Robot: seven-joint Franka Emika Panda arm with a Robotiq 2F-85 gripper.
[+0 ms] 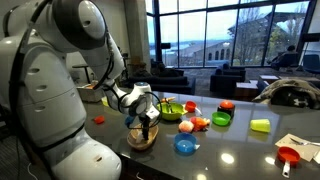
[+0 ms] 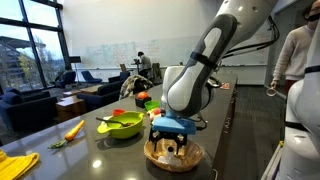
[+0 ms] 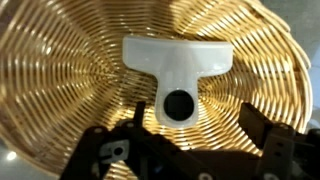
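Note:
A white T-shaped object (image 3: 180, 75) with a round black spot on its stem lies in a woven wicker basket (image 3: 60, 75), as the wrist view shows. Above it, my gripper is open, one finger on either side of the stem's end with gaps between. Exterior view 2 has the gripper (image 2: 172, 140) reaching down over the basket (image 2: 198, 158), with the white object (image 2: 170, 160) partly visible below. In exterior view 1 the arm hides part of the basket (image 1: 147, 151).
A blue bowl (image 1: 185, 144) stands close to the basket. Farther off are a large green bowl (image 2: 121, 130), a small green bowl (image 1: 221, 119), a yellow cup on its side and a red spoon (image 1: 288, 156). Bare table lies between the blue bowl and the spoon.

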